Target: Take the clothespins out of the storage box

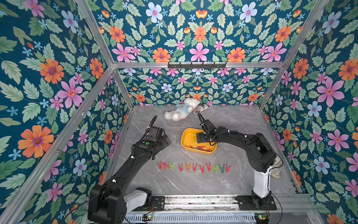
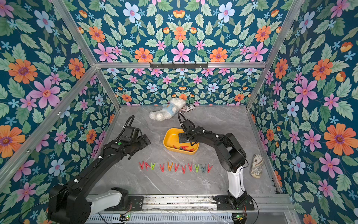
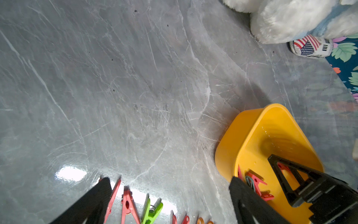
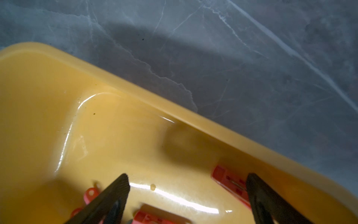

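Observation:
A yellow storage box [image 1: 188,136] holds several red clothespins [image 4: 229,181] and a darker one. My right gripper is open inside the box, low over the clothespins, with a red one beside its right finger. My left gripper is open above the table left of the box, empty. A row of several red, green, orange and grey clothespins [image 2: 169,166] lies on the table in front of the box.
A white plush bear [image 1: 180,112] and a flag-patterned item [image 3: 309,46] lie at the back. A pale object [image 2: 256,166] lies at the right edge. The table's left part is clear.

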